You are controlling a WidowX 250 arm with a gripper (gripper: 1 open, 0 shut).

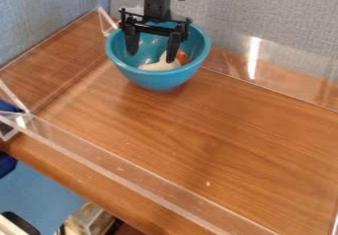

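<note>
A turquoise bowl (156, 75) sits toward the back of the wooden table. Inside it lies a pale object with an orange end (164, 62), partly hidden by the bowl's wall and my gripper. My black gripper (152, 47) hangs over the bowl from above, its two fingers wide apart and reaching down inside the rim, with nothing seen held between them.
The wooden tabletop (211, 160) is clear in front of and right of the bowl. Grey padded walls and clear low edging border it at the back and left. A blue object (8, 109) shows at the left edge, off the table's clear middle.
</note>
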